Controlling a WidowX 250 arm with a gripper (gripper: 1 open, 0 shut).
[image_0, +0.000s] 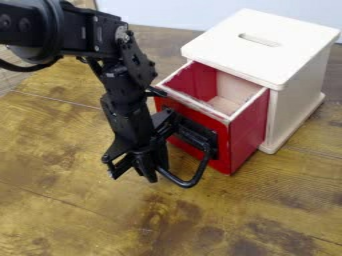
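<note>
A pale wooden box with a slotted lid stands at the upper right, its red-fronted drawer pulled out and showing a bare wooden inside. The black gripper is low in front of the drawer's left part, beside the black handle on its front. Whether its fingers are open or shut, or touch the handle, is hard to tell, as the black parts overlap.
The wooden floor is clear at the left and in the foreground. A white wall runs along the back.
</note>
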